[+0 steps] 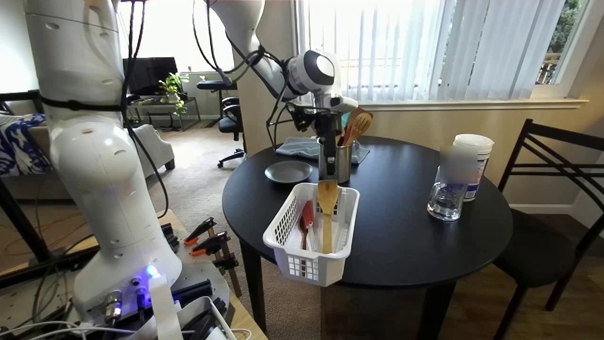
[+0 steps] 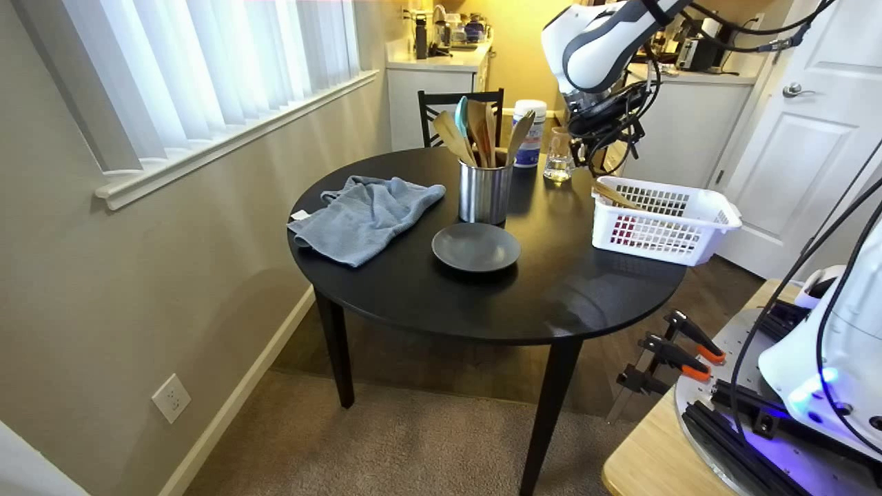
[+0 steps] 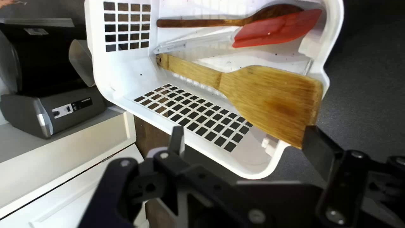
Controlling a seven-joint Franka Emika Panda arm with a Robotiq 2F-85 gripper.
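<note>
A wooden spatula leans in a white basket, its broad blade resting up over one end rim and its handle reaching down to the floor. Beside it in the basket lie a red spatula and a brown wooden utensil. My gripper is open just beyond that end rim. In the wrist view one finger is right by the blade's corner, and whether they touch I cannot tell. The other finger stands well apart, outside the basket. Nothing is held between them.
Behind the basket a metal utensil holder stands on the black table. Near it are a grey plate and a blue cloth. A glass mug and a white tub stand opposite. The basket overhangs the table edge.
</note>
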